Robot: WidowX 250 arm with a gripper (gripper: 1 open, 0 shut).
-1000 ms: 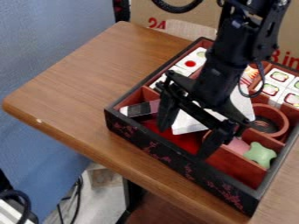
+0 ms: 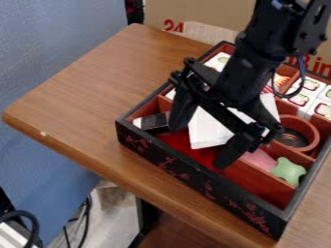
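Note:
The black gripper [image 2: 202,132] reaches down into a dark-rimmed red compartment box [image 2: 168,159] on the wooden table. Its fingers straddle the left-front compartment, over white paper [image 2: 214,129]. A small black object [image 2: 154,123] lies at the left end, beside one finger. I cannot tell whether anything is between the fingertips. Right of the gripper are a green piece [image 2: 287,170], a pink piece [image 2: 258,161] and a round brown ring [image 2: 296,132]. White cards [image 2: 311,95] fill the back compartments.
The wooden table [image 2: 91,87] is clear to the left of the box. A cardboard box [image 2: 195,19] stands behind. Cables hang at the lower left, beside the table.
The arm's upper part has shifted slightly right, and the gripper has moved a little, its lower fingertip slightly leftward.

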